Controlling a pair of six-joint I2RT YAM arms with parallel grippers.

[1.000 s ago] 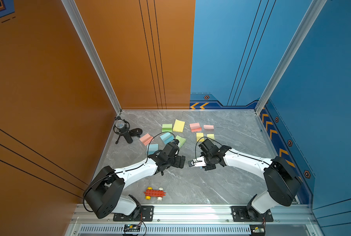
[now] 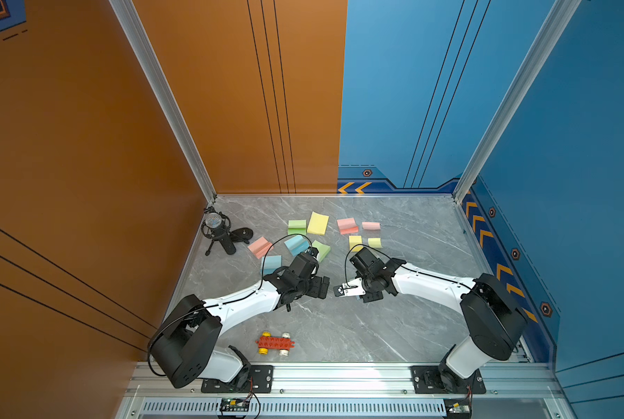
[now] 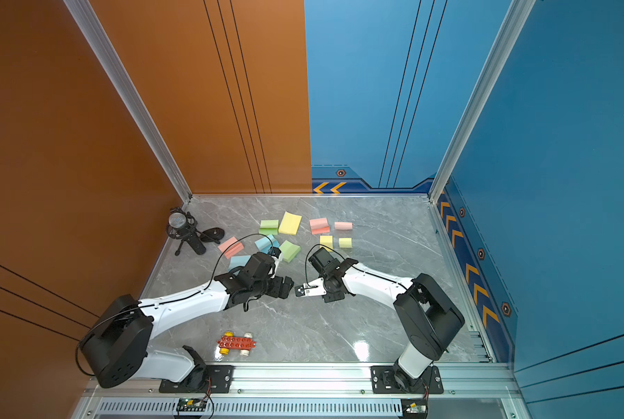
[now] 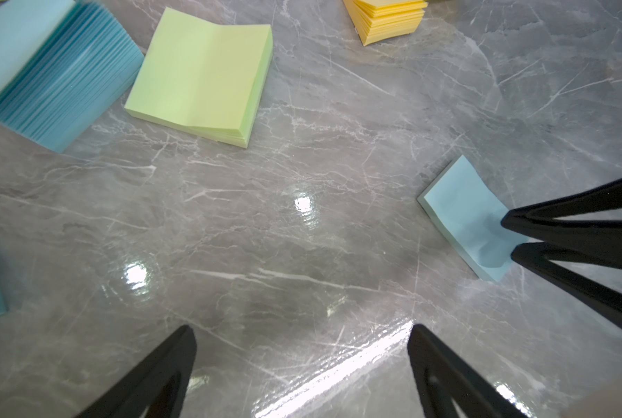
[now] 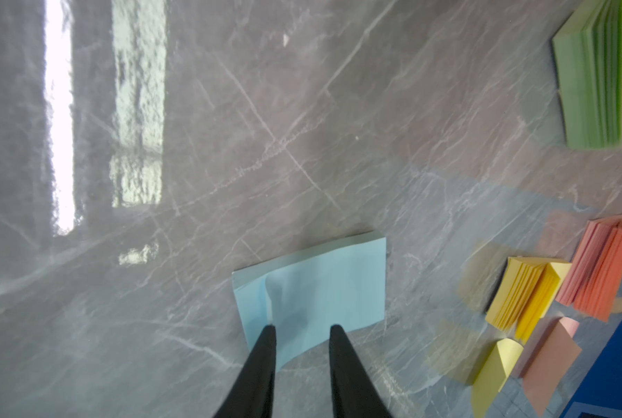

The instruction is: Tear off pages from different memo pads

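A small light-blue memo pad [image 5: 331, 278] lies on the grey tabletop below my right gripper. Its top page is lifted and bulged near the fingertips, which press at the pad's edge with the blue paper between them. From the left wrist view the same blue pad [image 4: 467, 216] shows with the right fingers [image 4: 575, 216] on it. My left gripper is open over bare table, empty, to the side of that pad. Light-green [image 4: 199, 76] and larger blue [image 4: 74, 76] pads lie farther off.
More pads stand toward the back: yellow [image 2: 317, 223], pink [image 2: 346, 225], red [image 2: 260, 247] and green [image 2: 297, 227]. A black tripod-like object [image 2: 217, 227] is at the back left. A red toy piece [image 2: 274, 343] sits at the front. The table's right side is clear.
The right arm has shifted very slightly left, its gripper staying at the blue pad. My left arm and the other pads look unchanged.
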